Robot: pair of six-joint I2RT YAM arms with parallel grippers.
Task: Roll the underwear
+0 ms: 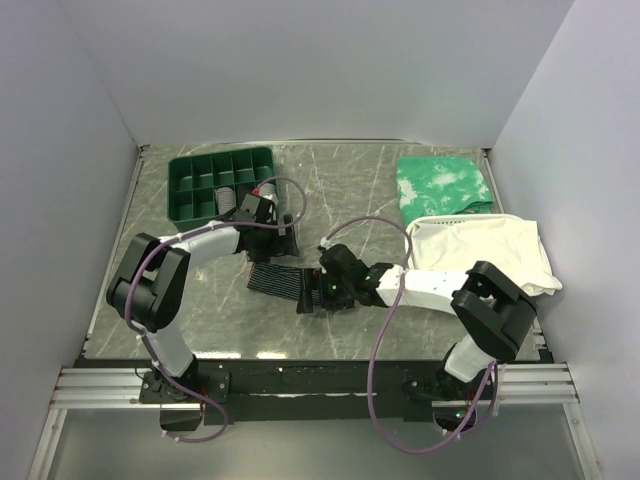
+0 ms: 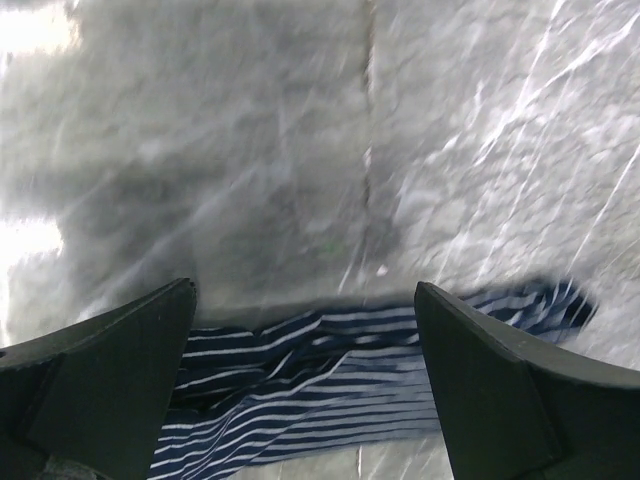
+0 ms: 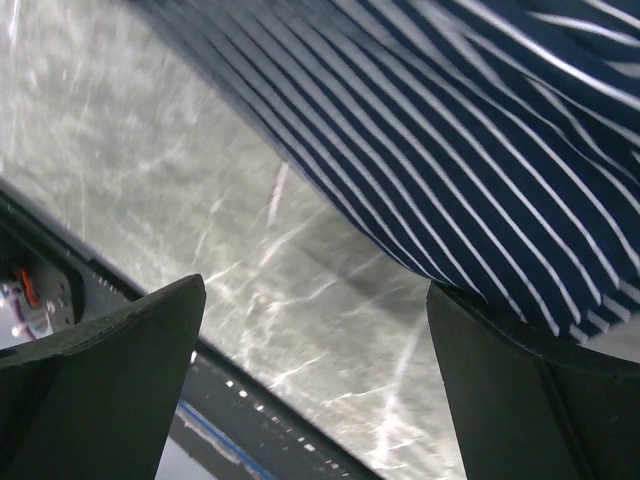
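Dark navy underwear with thin white stripes (image 1: pixel 275 281) lies flat on the grey marbled table between my two arms. My left gripper (image 1: pixel 272 252) hovers at its far left edge, fingers apart. In the left wrist view, folds of the striped cloth (image 2: pixel 320 385) cross the gap between the open fingers. Over the right end of the cloth stands my right gripper (image 1: pixel 312 300), also open. The right wrist view has the striped fabric (image 3: pixel 420 150) running past the right finger, while bare table shows between the fingers. Part of the underwear is hidden under the right gripper.
A green divided box (image 1: pixel 190 172) with some rolled items stands at the back left. At the right are a white basket (image 1: pixel 415 240) draped with white cloth and a folded green cloth (image 1: pixel 440 185). The table's front left is clear.
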